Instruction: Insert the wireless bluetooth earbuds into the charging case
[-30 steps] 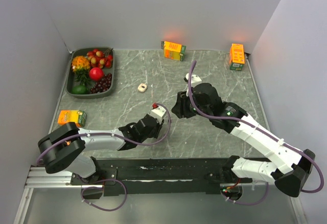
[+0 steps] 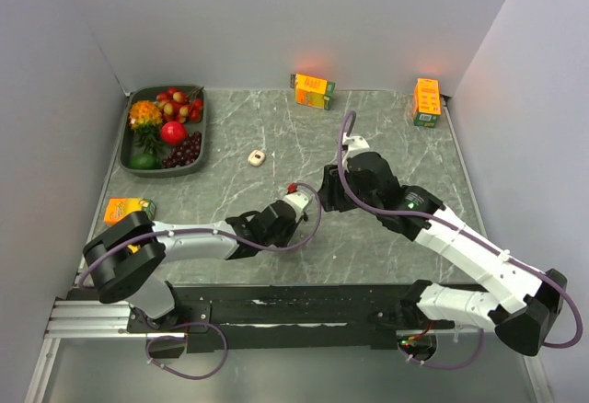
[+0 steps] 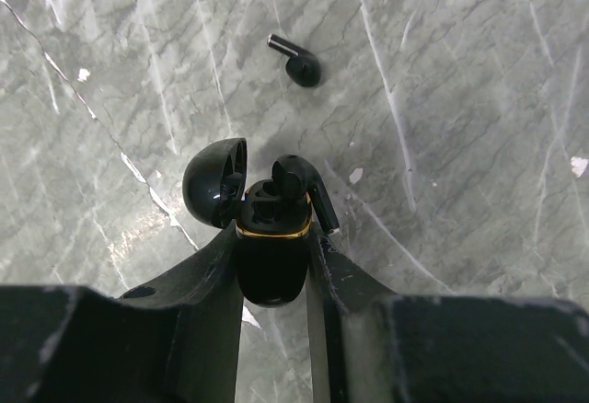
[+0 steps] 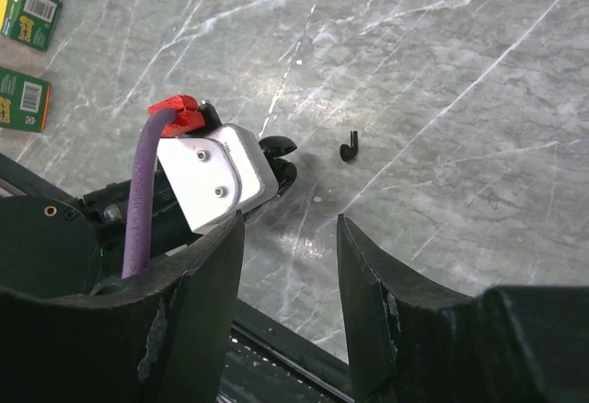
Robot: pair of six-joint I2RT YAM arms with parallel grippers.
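Note:
My left gripper is shut on the black charging case (image 3: 271, 251), whose lid (image 3: 210, 182) stands open. A black earbud (image 3: 299, 187) rests over the case's top, its stem hanging down the right side. Another earbud lies apart on the grey table beyond the case; in the right wrist view this loose earbud (image 4: 349, 151) is right of the left gripper's white housing (image 4: 216, 178). My right gripper is part open, empty, above the table at the right of the left gripper.
A grey fruit tray (image 2: 162, 168) sits back left. Yellow-orange boxes (image 2: 314, 91) stand at the back, right and left edges. A small cream object (image 2: 257, 157) lies mid-table. The table (image 2: 239, 122) has free room around it.
My left gripper has moved right and slightly up in the top view, toward the right gripper, carrying the case. The right gripper has shifted slightly right.

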